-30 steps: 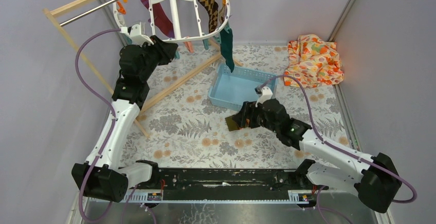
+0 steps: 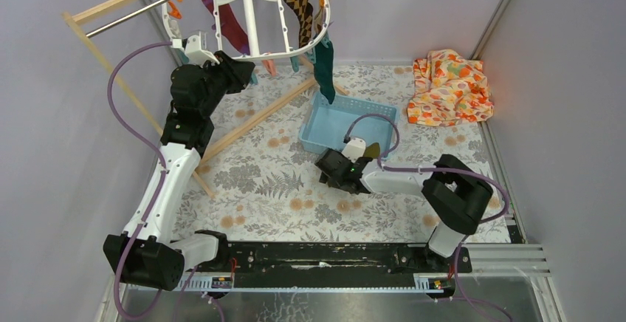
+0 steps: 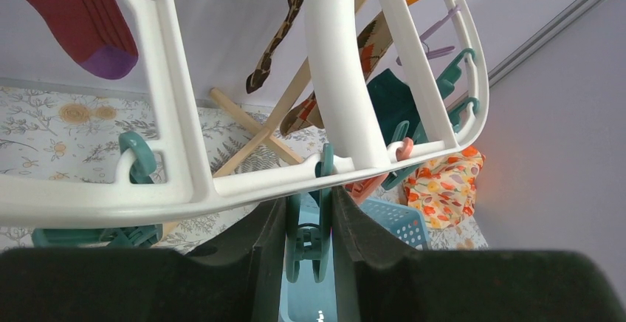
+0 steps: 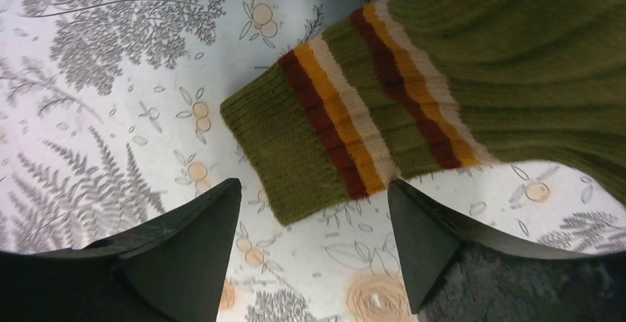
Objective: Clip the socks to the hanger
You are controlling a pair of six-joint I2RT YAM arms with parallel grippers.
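The white hanger [image 2: 251, 34] hangs at the upper left with several socks clipped on, among them a dark teal sock [image 2: 323, 71]. In the left wrist view my left gripper is around a teal clip [image 3: 319, 255] on the hanger's front bar; how firmly is unclear. An olive striped sock [image 4: 317, 130] lies on the floral mat before the blue basket. My right gripper is open just over that sock's striped end, which lies between and beyond its fingertips.
The blue basket [image 2: 317, 126] stands mid-back on the mat. A crumpled orange-patterned cloth [image 2: 449, 89] lies at back right. Wooden frame legs [image 2: 251, 122] cross the left side. The front middle of the mat is clear.
My right arm has moved left and inward to above the olive sock beside the basket. The left arm looks unchanged in the top view.
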